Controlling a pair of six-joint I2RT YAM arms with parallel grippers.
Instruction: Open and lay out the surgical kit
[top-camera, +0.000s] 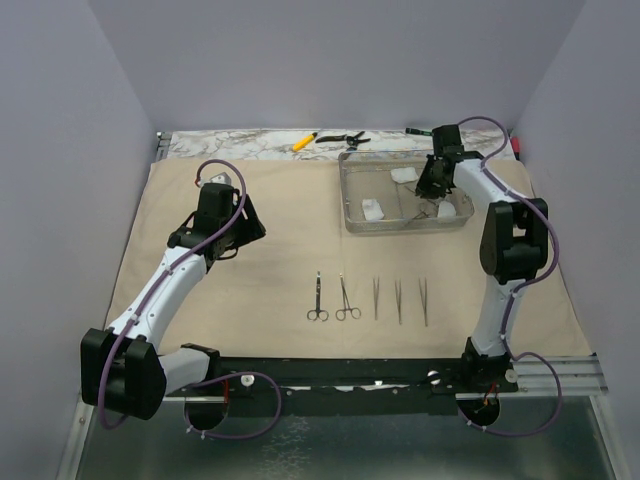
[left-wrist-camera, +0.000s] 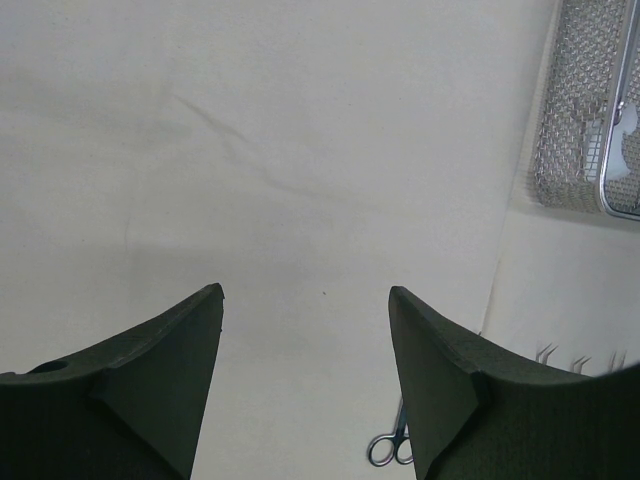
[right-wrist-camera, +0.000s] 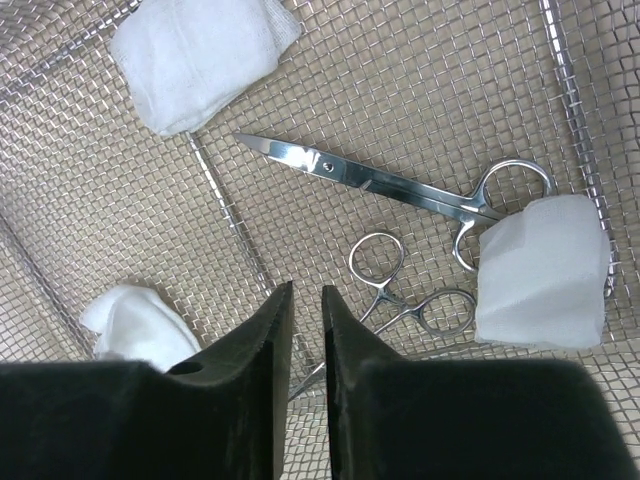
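My right gripper hangs over the wire mesh tray (top-camera: 345, 190), fingers a little apart, with no object visibly held. In the right wrist view, scissors (right-wrist-camera: 400, 190) and a ring-handled clamp (right-wrist-camera: 375, 260) lie in the tray among gauze pads (right-wrist-camera: 540, 270), the clamp's shaft partly hidden by my gripper. On the cloth below the tray lie scissors (top-camera: 318, 295), a clamp (top-camera: 344, 295) and several tweezers (top-camera: 398, 300) in a row. My left gripper stands open over bare cloth, left of the tray.
A yellow tool (top-camera: 305, 142), black pliers (top-camera: 343, 138) and a green object (top-camera: 418, 131) lie on the marble strip at the back. The cloth (top-camera: 270, 240) is clear at the centre-left and along the right below the tray.
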